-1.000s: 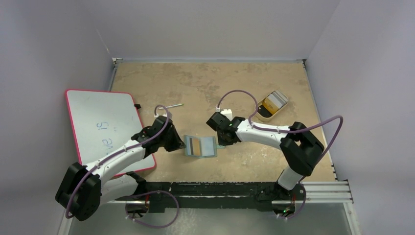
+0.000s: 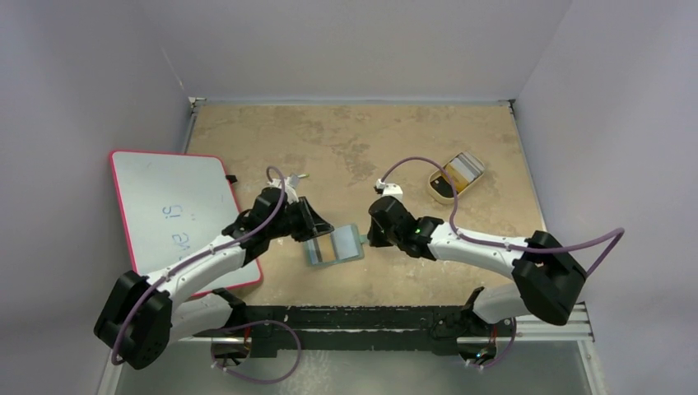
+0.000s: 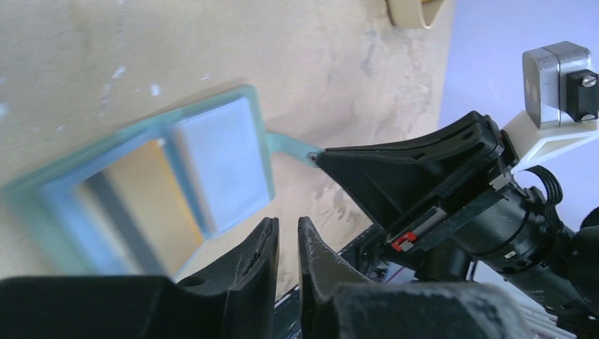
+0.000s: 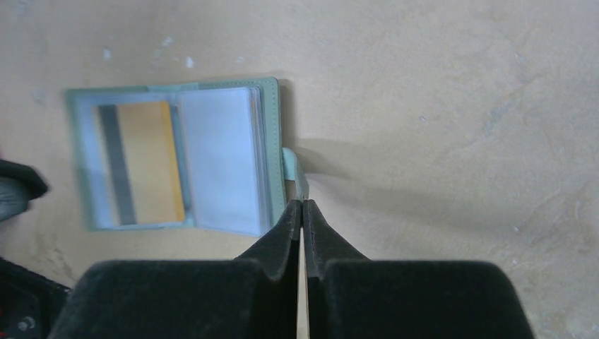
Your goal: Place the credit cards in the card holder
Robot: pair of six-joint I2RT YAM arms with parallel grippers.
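The teal card holder (image 2: 347, 257) lies opened out on the table. In its left side sits a tan card (image 4: 147, 155) with a dark stripe, and a white card (image 4: 220, 157) or sleeve fills its right side. A teal strap (image 3: 287, 145) sticks out from its right edge. My right gripper is shut on the strap's end, to the right of the holder. Above the holder hangs my left gripper, its fingers a little apart and nothing between them. From above, the left gripper hides the holder's upper middle.
At the back right a tan basket (image 2: 434, 192) holds several cards or packs. A whiteboard (image 2: 165, 197) with a red rim lies on the left under my left arm. The table's middle back is clear. Part of a white pen (image 2: 303, 176) shows behind the left gripper.
My left gripper has risen from the holder's left edge and moved right, over the holder. The holder has turned slightly. My right forearm has swung to the right while its gripper stays by the strap.
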